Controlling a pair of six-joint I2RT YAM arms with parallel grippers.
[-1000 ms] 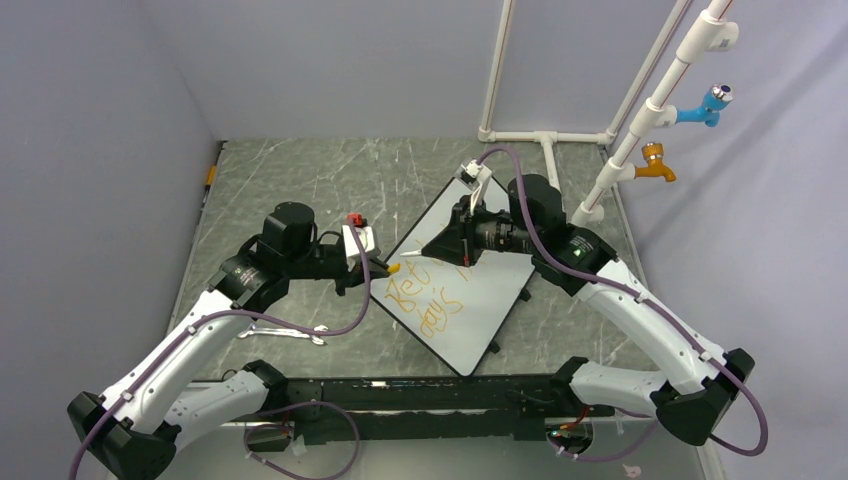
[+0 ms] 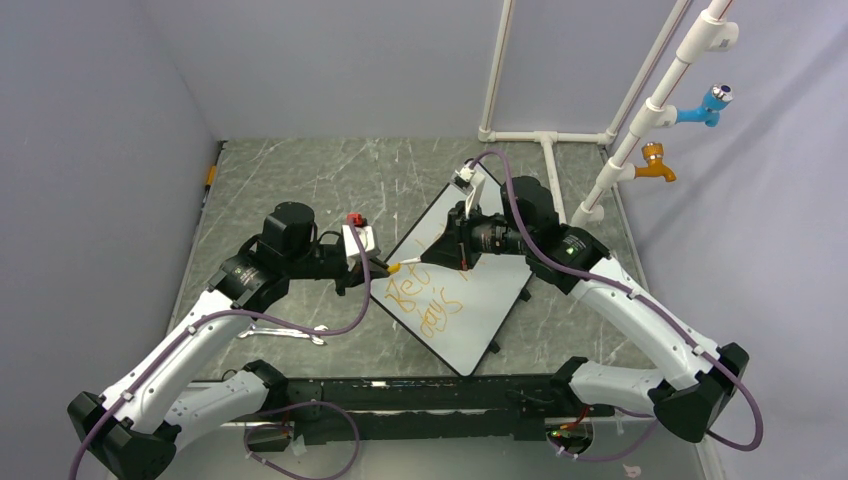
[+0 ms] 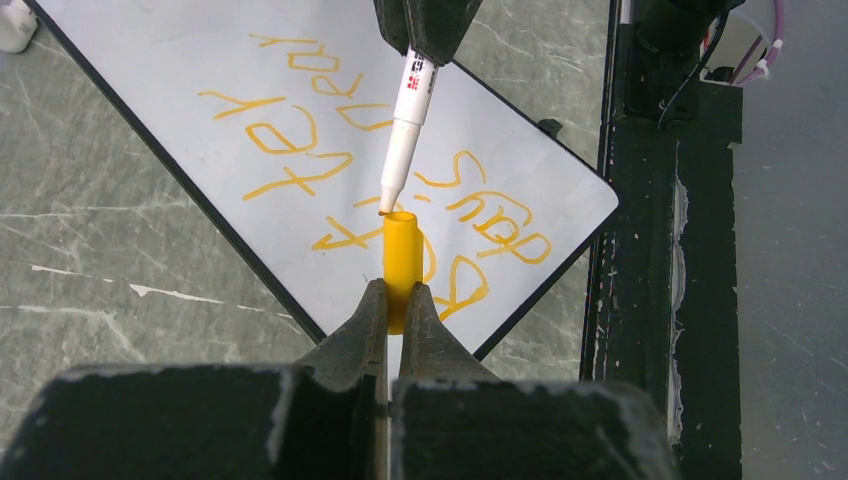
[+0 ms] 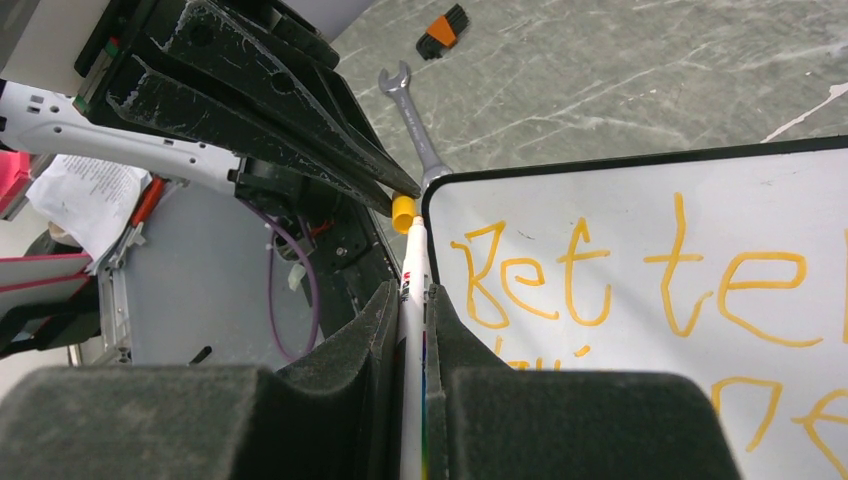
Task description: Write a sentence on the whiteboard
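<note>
The whiteboard (image 2: 474, 328) lies angled on the table, with orange handwriting (image 3: 285, 140) across it; "Better" and "days" can be made out in part. Above its near-left corner, my left gripper is shut on a yellow marker cap (image 3: 403, 245), open end toward the marker. My right gripper is shut on the white marker (image 3: 409, 100), its tip pointing at the cap. In the left wrist view the tip is right at the cap's mouth; whether it has entered cannot be told. The right wrist view shows cap and tip close together too.
A wrench (image 2: 285, 332) lies on the table left of the board, and a brush (image 4: 442, 32) with an orange band lies beyond it. White pipes with a blue tap (image 2: 706, 105) and an orange tap (image 2: 655, 163) stand at the right. Back-left table is clear.
My right gripper has moved slightly left and down with the marker, closing the gap to the cap. The left arm and the cap have stayed put.
</note>
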